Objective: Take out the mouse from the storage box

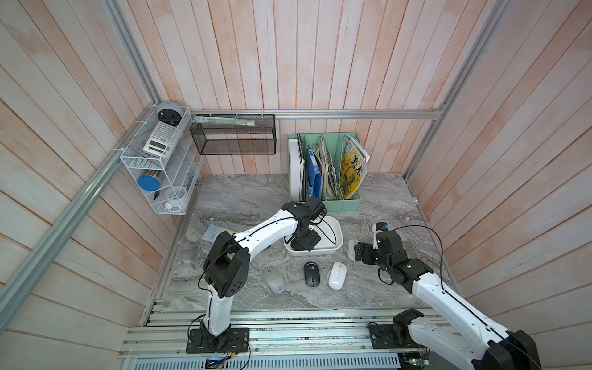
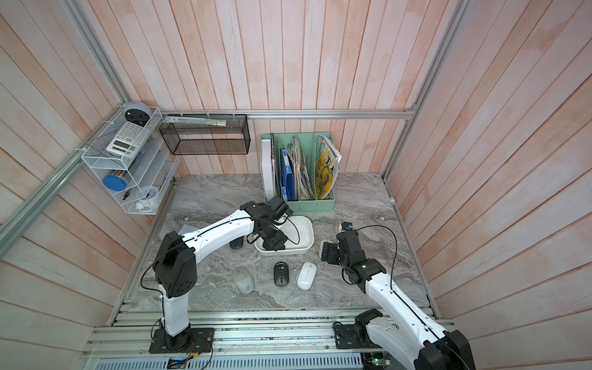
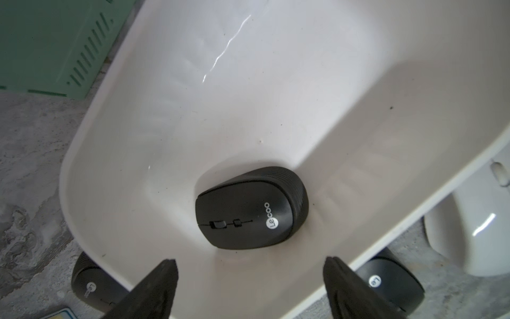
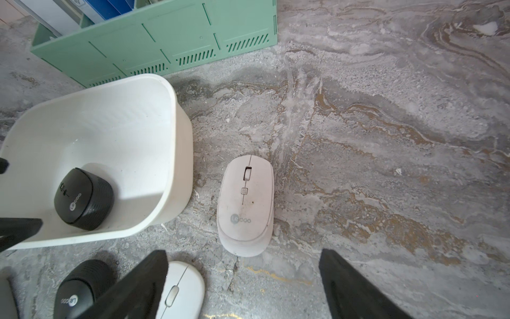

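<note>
A black mouse (image 3: 249, 210) lies in one corner of the white storage box (image 3: 101, 138), its logo and wheel facing up in the left wrist view. Over that corner hangs my left gripper, its fingers part open and empty; the mouse lies ahead of the fingertips, untouched. In the right wrist view the same mouse shows small at the left, inside the box (image 4: 183, 148). My right gripper is open too, empty, above the table to the right of the box, with a white mouse (image 4: 246, 207) on the table in front of it.
Other mice lie around the box: a grey one (image 1: 273, 280), a black one (image 1: 312, 273) and a white one (image 1: 336, 275) in front. A green file holder (image 1: 326, 204) stands close behind the box. At the right, the tabletop is bare.
</note>
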